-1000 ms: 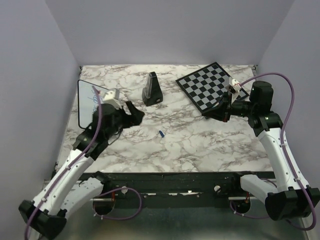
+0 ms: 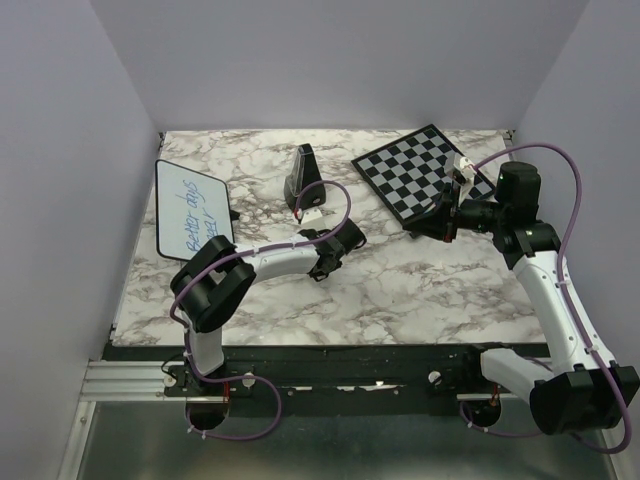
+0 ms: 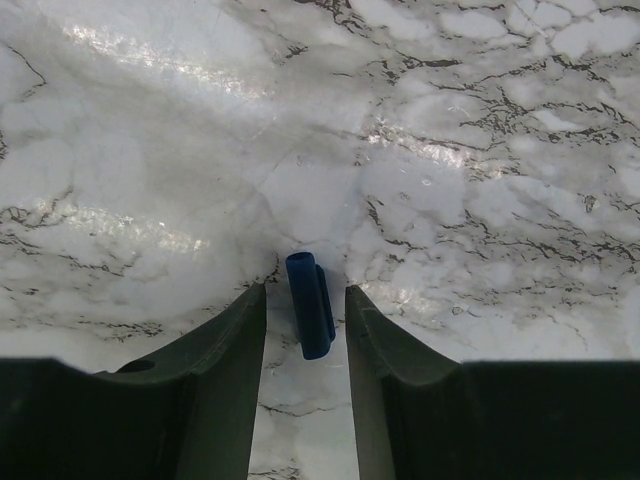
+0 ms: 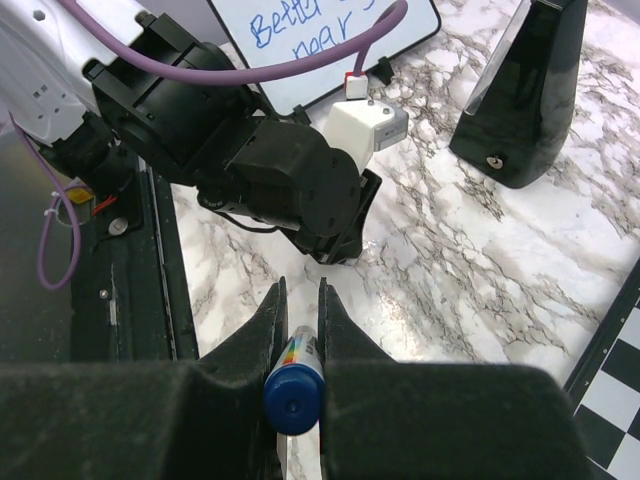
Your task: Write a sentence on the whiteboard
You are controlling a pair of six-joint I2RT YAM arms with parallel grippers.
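Note:
The whiteboard (image 2: 192,200) at the left bears blue handwriting, "Better days", with a second word below. In the left wrist view a small dark-blue piece, apparently a marker cap (image 3: 308,305), lies on the marble between the open fingers of my left gripper, which is low over it. My right gripper is shut on a marker (image 4: 293,400) with a rainbow-marked barrel and blue end, held above the right of the table.
A checkerboard (image 2: 415,160) lies at the back right. A black stand (image 2: 305,185) stands at the back middle. The front middle and right of the marble table (image 2: 390,300) are clear.
My left gripper has swung right and come down over the blue piece, which was uncovered in the top view a second ago. The right arm has barely moved.

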